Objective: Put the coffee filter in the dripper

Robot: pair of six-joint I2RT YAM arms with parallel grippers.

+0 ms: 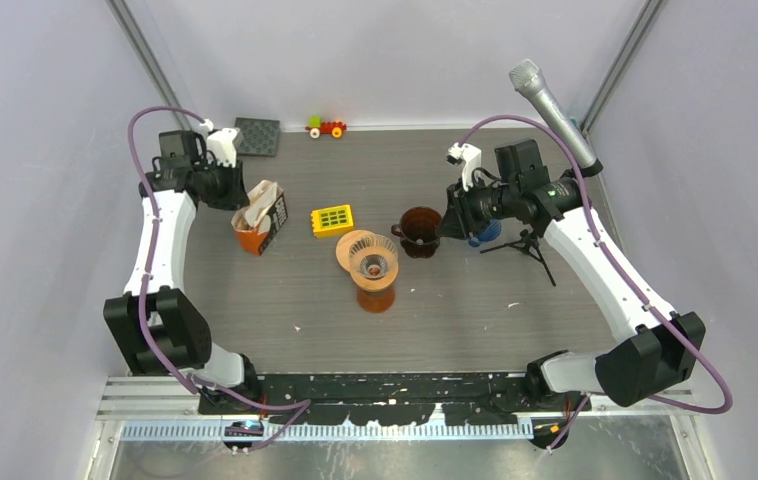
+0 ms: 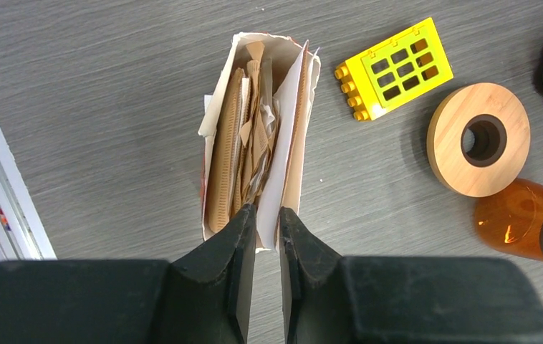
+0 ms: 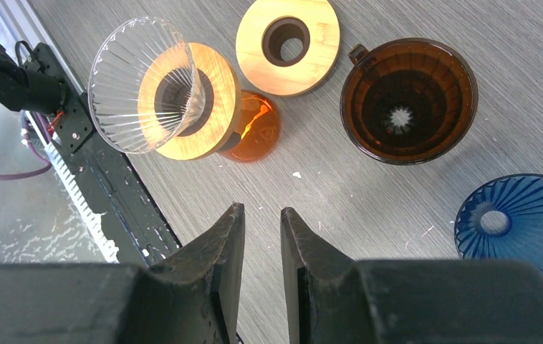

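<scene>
Brown and white coffee filters (image 2: 258,129) stand on edge in an open-topped orange box (image 1: 246,240). My left gripper is over the box's near end, its fingers apart by a narrow gap. Through that gap a strip of white paper shows; I see nothing gripped. A clear ribbed dripper (image 3: 129,100) sits in a wooden collar on an amber server (image 3: 258,132). Beside it stands a brown dripper with a handle (image 3: 408,100), and a blue dripper (image 3: 519,226) is further right. My right gripper hangs above bare table, fingers apart and empty.
A loose wooden ring (image 3: 319,57) lies against the server's side. Between box and ring rests a yellow toy block (image 1: 332,220). A dark plate (image 1: 258,136) and a small toy car (image 1: 326,128) are at the back. The front middle of the table is clear.
</scene>
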